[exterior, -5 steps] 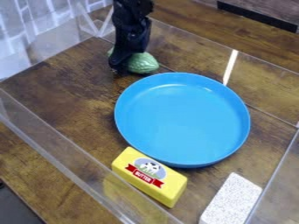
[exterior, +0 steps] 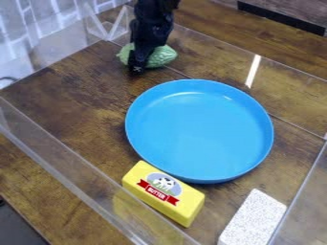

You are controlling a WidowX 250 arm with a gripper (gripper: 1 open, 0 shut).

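My black gripper (exterior: 143, 59) is low at the back left, over a green cabbage-like object (exterior: 159, 57) that it partly covers; whether its fingers are closed on it is unclear. A blue plate (exterior: 200, 129) lies in the middle. A yellow butter box (exterior: 163, 193) lies in front of the plate, and a white speckled block (exterior: 251, 220) is at the front right.
The wooden table (exterior: 64, 115) has clear room at the left of the plate. Transparent walls run along the left, front and right, and a white curtain hangs at the back left.
The gripper has shifted slightly to the right and back, and the green object has shifted slightly back too. The green object shows less to the right than before. The plate, box and block are unchanged.
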